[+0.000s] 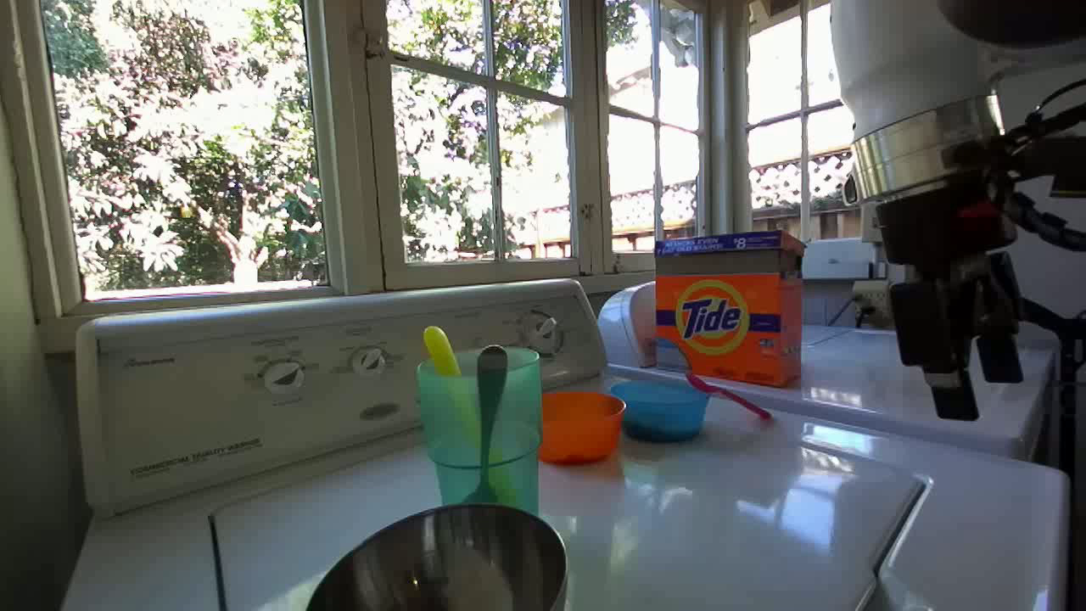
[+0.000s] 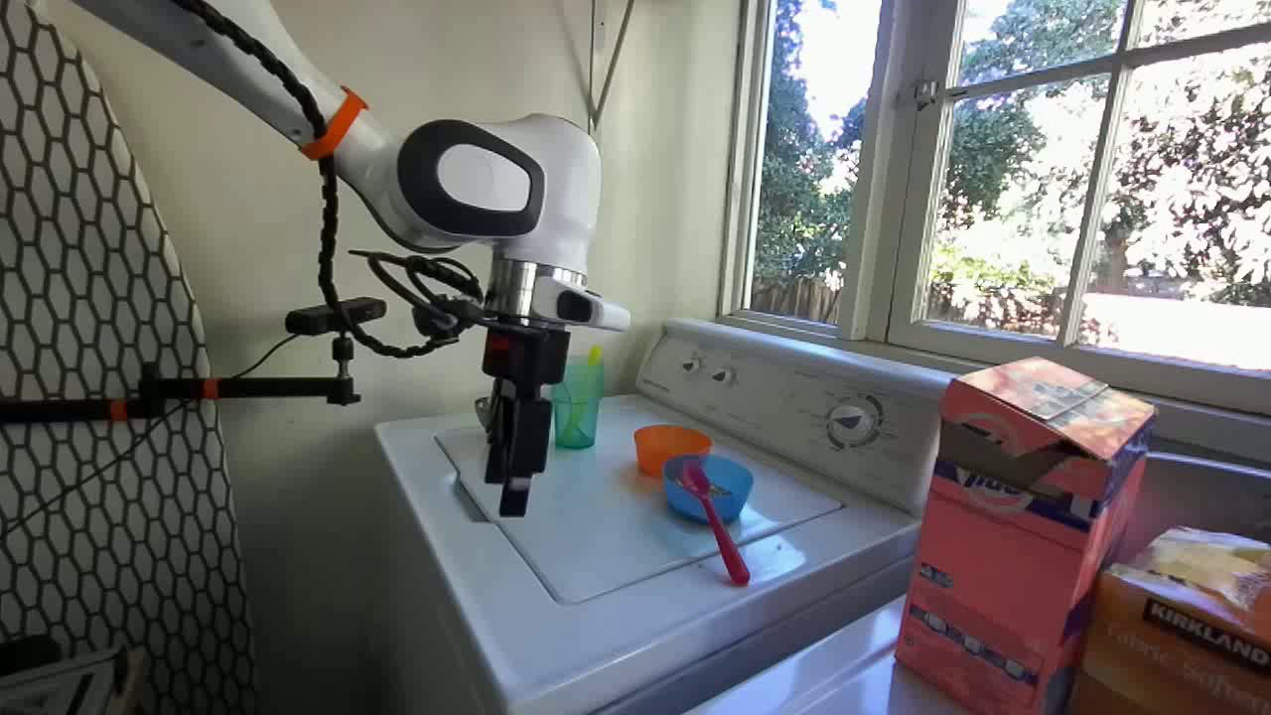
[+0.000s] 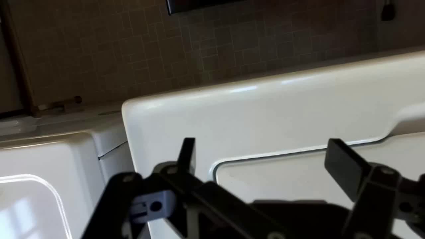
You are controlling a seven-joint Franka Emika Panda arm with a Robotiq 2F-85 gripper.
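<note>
My gripper stands open, its two black fingers wide apart with only the white washer top [image 3: 255,115] visible beneath them. In the second exterior view the gripper [image 2: 515,495] hangs pointing down above the front part of the washer lid, apart from every object. A blue bowl [image 2: 711,495] holds some small contents, and a pink spoon [image 2: 722,536] leans out over its rim. Beside it sits an empty-looking orange bowl [image 1: 582,429]. A translucent green cup [image 1: 433,448] has a yellow-green utensil [image 1: 439,351] and a dark-looking spoon [image 1: 491,382] standing in it.
A dark metal bowl [image 1: 443,560] is nearest the first exterior camera. An orange Tide box [image 1: 728,331] and a Kirkland box [image 2: 1186,632] stand on the neighbouring machine. The control panel [image 1: 336,397] rises along the washer's back. Much of the lid's front is clear.
</note>
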